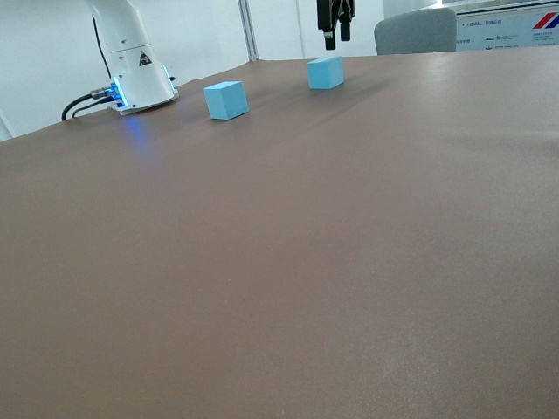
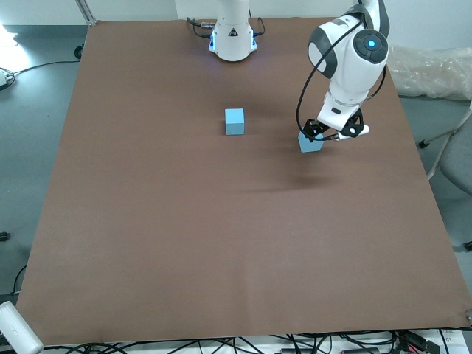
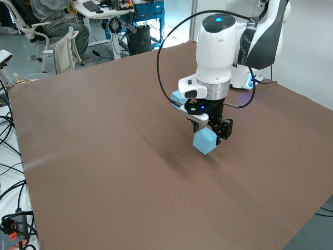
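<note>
A light blue cube sits alone near the middle-back of the brown table. A second blue cube lies to the right in the left view, beneath the white arm's black gripper. In the top view the fingertips hang above that cube and apart from it, with a gap between the fingers, so the gripper is open. In the right view the gripper stands just behind and over the near cube, while the other cube is partly hidden by the arm.
The white arm's base with cables stands at the back edge. A grey chair is beside the table's right edge. Cables run along the near edge outside the table. The middle and front of the tabletop are clear.
</note>
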